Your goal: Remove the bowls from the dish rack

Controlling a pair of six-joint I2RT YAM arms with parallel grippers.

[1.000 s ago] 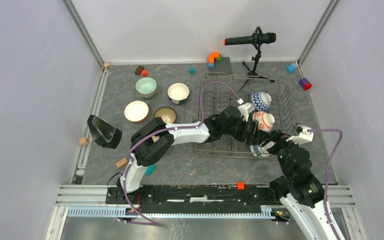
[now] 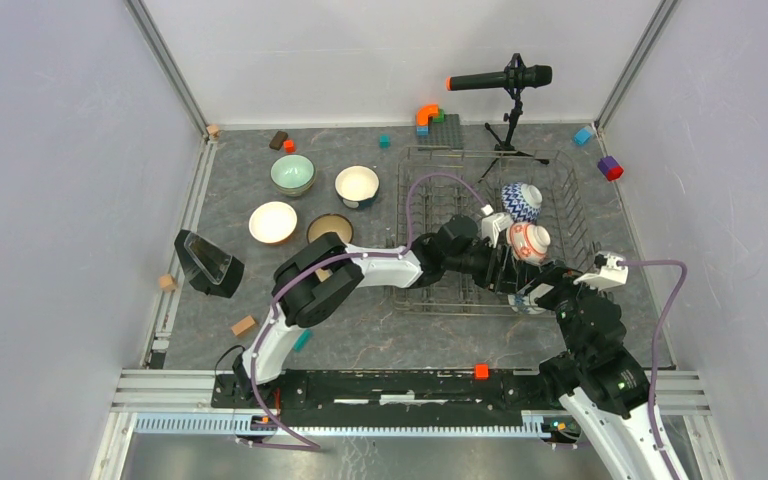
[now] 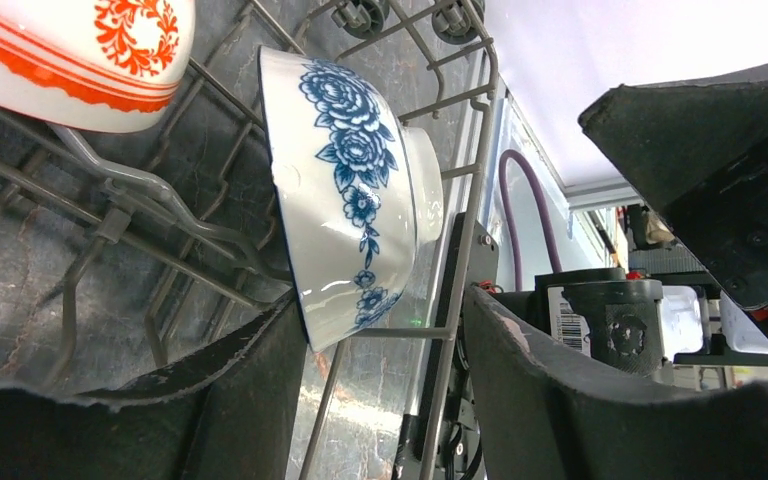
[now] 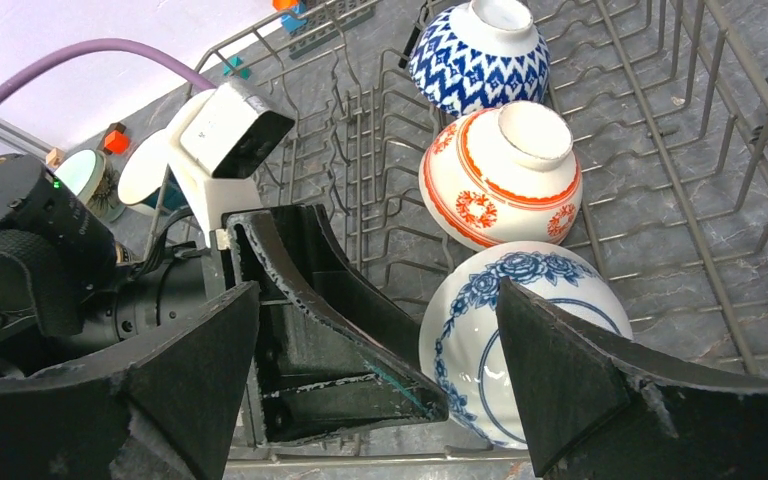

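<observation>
In the dish rack (image 2: 440, 305), a blue-floral bowl (image 3: 345, 200) (image 4: 475, 340) rests on its side at the front right. My left gripper is at this bowl with its fingers apart, one at the rim and the other beside the foot side. Behind it lie an orange-patterned bowl (image 2: 528, 242) and a blue zigzag bowl (image 2: 521, 200). My right gripper is open over the rack's right front, close to the left gripper and the floral bowl, with nothing held.
Several bowls, among them a green one (image 2: 292, 172) and cream ones (image 2: 356, 185), stand left of the rack. A tripod (image 2: 510, 120) stands behind it, a black container (image 2: 208, 262) at far left. Small blocks lie around the edges.
My left arm has shifted slightly to the right and toward the front, at the floral bowl. The right arm and the bowls show little visible change.
</observation>
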